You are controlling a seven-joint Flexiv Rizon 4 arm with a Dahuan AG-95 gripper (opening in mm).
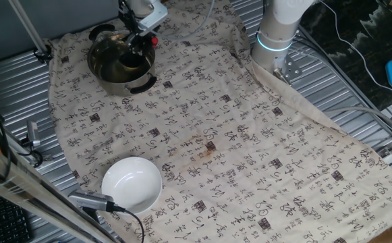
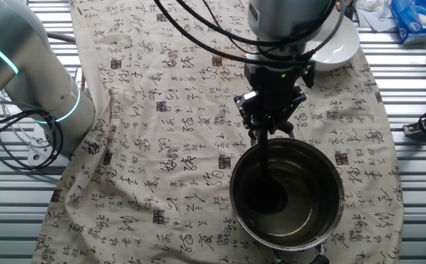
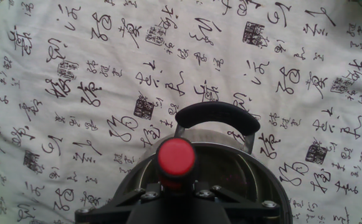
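Note:
A steel pot point(image 1: 123, 86) with black handles stands on the cloth at the far left in exterior view 1. My gripper is over the pot's rim, shut on a black ladle with a red handle end point(image 3: 176, 158). In exterior view 2 the ladle's dark shaft point(image 2: 264, 158) runs down from the gripper point(image 2: 270, 114) into the pot point(image 2: 339, 198). Its round head lies low inside, and whether it touches the bottom I cannot tell. A white bowl point(image 1: 132, 182), seemingly empty, rests at the near left of exterior view 1.
Patterned cloth point(image 1: 229, 135) covers the table, with a wide clear stretch right of the pot and bowl. A camera on a stand point(image 1: 93, 201) juts close to the bowl's near side. The arm's base point(image 1: 274, 47) stands at the back.

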